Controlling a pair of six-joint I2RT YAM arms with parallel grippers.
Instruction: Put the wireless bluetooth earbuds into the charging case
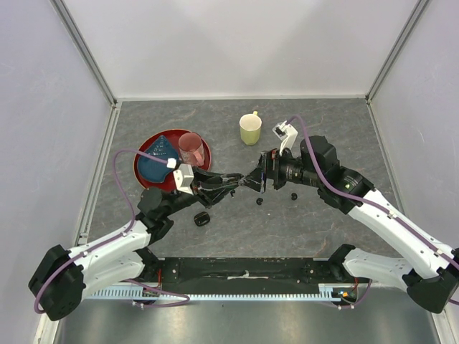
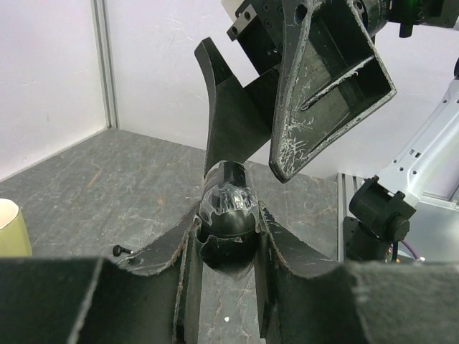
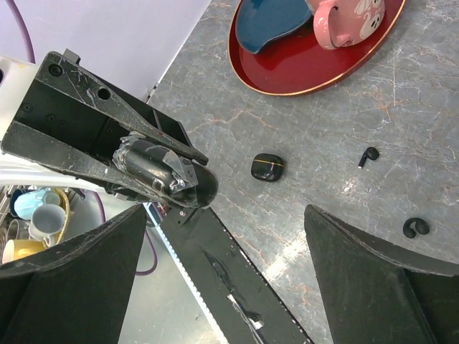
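Note:
My left gripper (image 1: 231,183) is shut on a dark, shiny rounded case (image 2: 228,240) wrapped in clear film, held in mid-air. Just beside it, my right gripper (image 1: 264,172) stands open, with nothing seen between its fingers. Small black earbuds lie on the grey table: one (image 3: 370,153) near the centre, another (image 3: 417,228) to its right, and a further small black piece (image 1: 294,196) farther right. A second small black box (image 3: 267,168) with a thin gold line sits on the table below the left gripper.
A red tray (image 3: 301,84) holding a blue dish (image 3: 269,21) and pink mug (image 3: 347,21) is at back left. A pale yellow-green mug (image 1: 250,129) stands at the back centre. Walls bound the grey table (image 1: 337,129); its right half is largely clear.

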